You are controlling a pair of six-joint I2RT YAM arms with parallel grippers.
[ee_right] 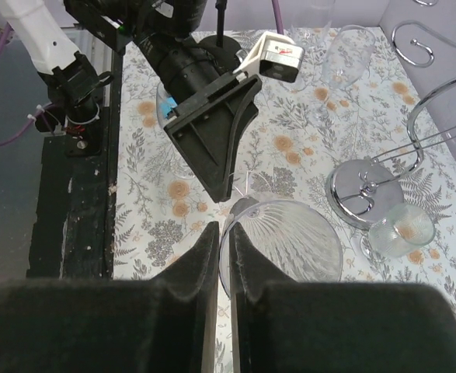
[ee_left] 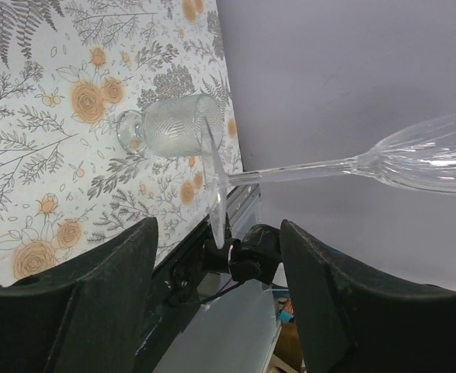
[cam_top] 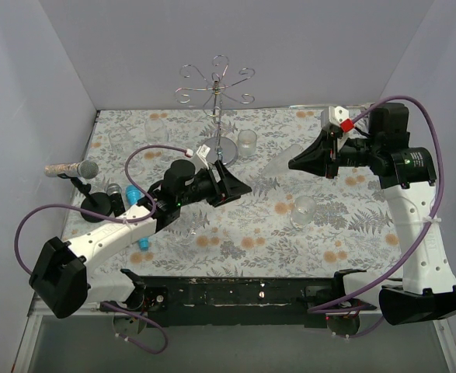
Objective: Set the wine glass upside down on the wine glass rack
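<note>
The clear wine glass [cam_top: 282,161] lies tipped on its side in the air, with my right gripper shut on its bowl near the rim. In the left wrist view its round foot [ee_left: 214,186] and stem point toward my left gripper, whose fingers are apart with nothing gripped. Seen from above, the left gripper hangs left of the glass, with a gap between them. The silver wine glass rack [cam_top: 216,89], with curled wire arms on a round base [cam_top: 226,151], stands at the back behind both grippers.
A small glass [cam_top: 247,141] stands right of the rack base; another [cam_top: 304,210] is below the right gripper. More clear glasses [cam_top: 121,140] are at the back left, near a blue bottle [cam_top: 134,194] and a black stand [cam_top: 95,203]. The front-middle table is clear.
</note>
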